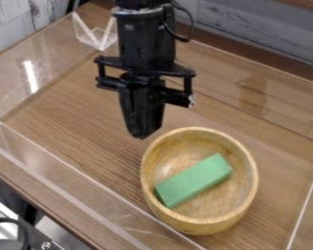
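Observation:
My black gripper [142, 117] hangs over the middle of the wooden table, above and to the upper left of a round tan bowl [160, 187]. It points down and looks shut, with nothing visible between its fingers, though the tips are dark and hard to make out. A green rectangular block [195, 180] lies inside the bowl, set diagonally.
Bare wooden table [67, 117] surrounds the bowl, with free room to the left and behind. A clear plastic item sits at the left edge. A cable runs at the lower left corner. Raised edges border the back.

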